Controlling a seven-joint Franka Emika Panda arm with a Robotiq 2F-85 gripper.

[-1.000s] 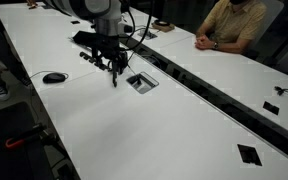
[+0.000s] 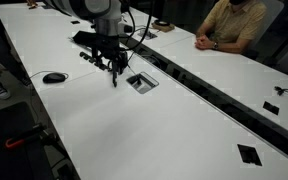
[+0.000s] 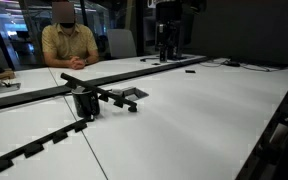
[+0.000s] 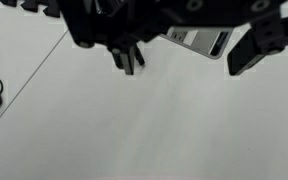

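Note:
My gripper (image 2: pixel 116 66) hangs high above the white table, its fingers spread wide with nothing visible between them. In the wrist view a small dark piece (image 4: pixel 140 57) shows beside the left finger, partly hidden by it. Beyond the gap lies a silver tray (image 4: pixel 212 50) with a dark item on it, its far part covered by the gripper. In exterior view 1 the tray (image 2: pixel 148 88) rests just right of the gripper. Exterior view 2 shows the gripper (image 3: pixel 167 50) above the far side of the table.
A black mouse (image 2: pixel 54 77) lies left of the gripper, near the table's edge. Black strips and a dark stand (image 3: pixel 86 103) occupy the table's other side. A flat black square (image 2: pixel 249 155) lies far right. A person (image 2: pixel 231 22) sits behind. The table's middle is clear.

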